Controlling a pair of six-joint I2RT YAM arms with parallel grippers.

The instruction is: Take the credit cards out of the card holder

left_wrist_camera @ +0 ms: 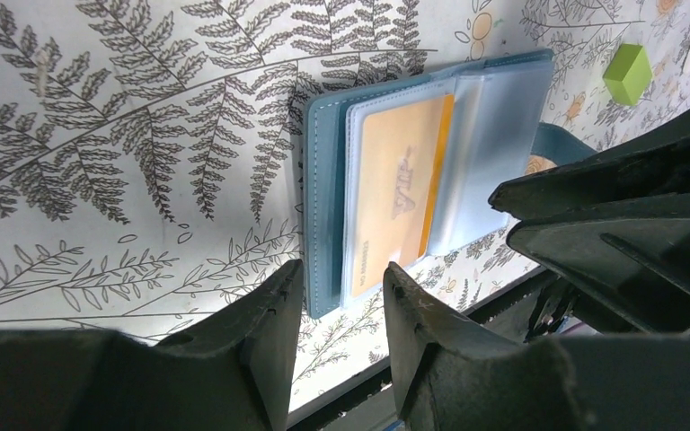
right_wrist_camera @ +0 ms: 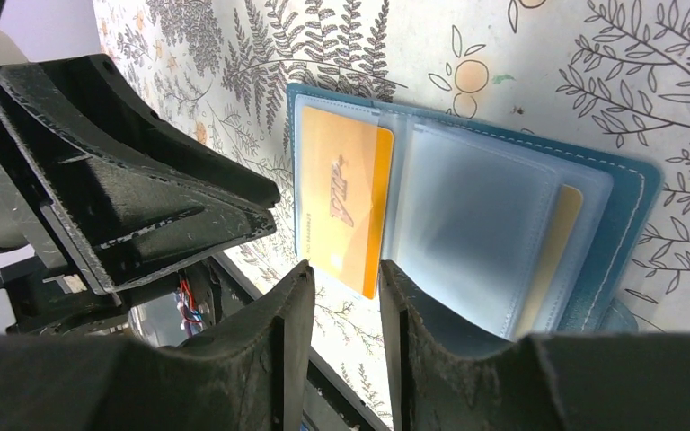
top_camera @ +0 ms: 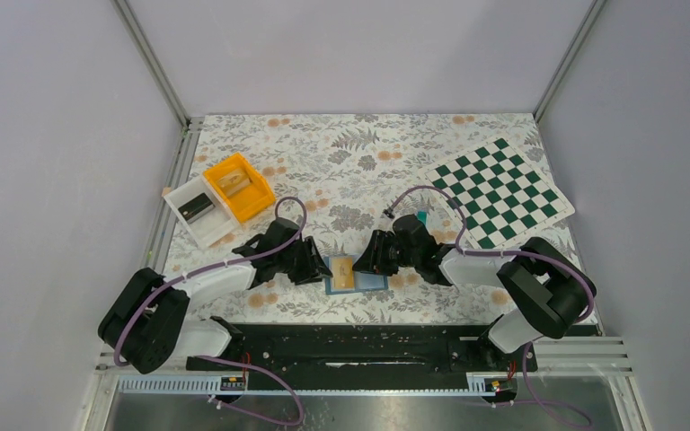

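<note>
The blue card holder point(top_camera: 372, 290) lies opened flat near the table's front edge. An orange card point(left_wrist_camera: 397, 180) sits in its left clear sleeve, brighter along one edge. Its right sleeve point(right_wrist_camera: 476, 215) is bluish, with a beige strip point(right_wrist_camera: 557, 247) along the far side. My left gripper stands part open over the holder's left border, nothing gripped between its fingers. Above the orange card, my right gripper is also part open and empty, one fingertip near the card's bright edge. Whether either set of fingertips touches the holder I cannot tell.
A white bin point(top_camera: 208, 241) with a dark item and a yellow bin point(top_camera: 262, 192) stand at the back left. The green checkered board point(top_camera: 501, 195) lies at the right. A small green block point(left_wrist_camera: 628, 74) is beyond the holder. The middle-back of the table is free.
</note>
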